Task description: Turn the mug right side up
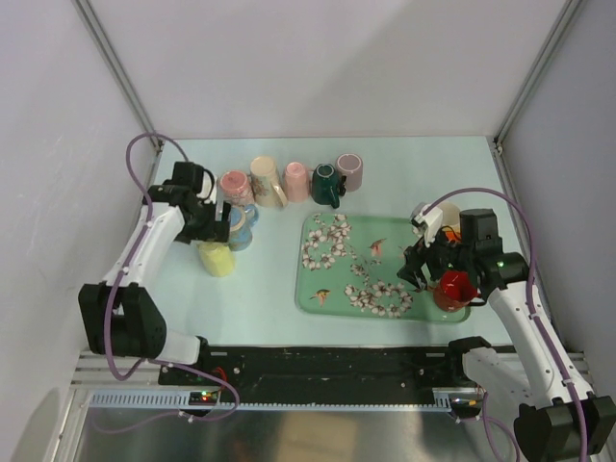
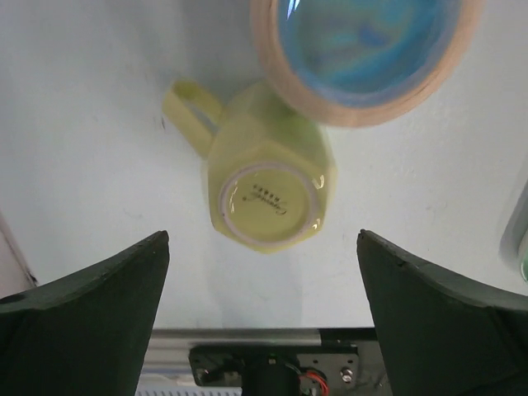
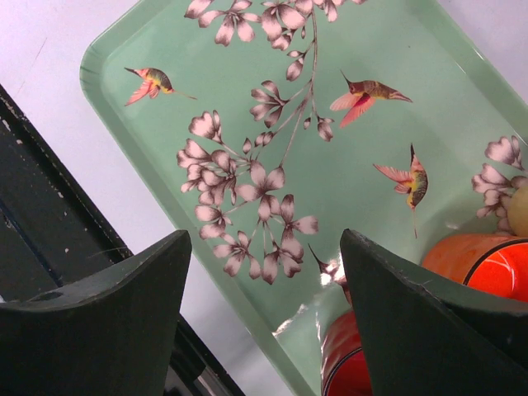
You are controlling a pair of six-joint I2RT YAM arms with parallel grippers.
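A yellow mug sits at the left of the table, its bottom facing up in the left wrist view, handle toward upper left. My left gripper is open above it, nothing between its fingers. Just behind it stands a blue mug, partly under the gripper in the top view. My right gripper is open over the tray's right part, nothing between its fingers.
A green floral tray holds red cups and other cups at its right. A row of mugs lines the back. The front middle-left of the table is clear.
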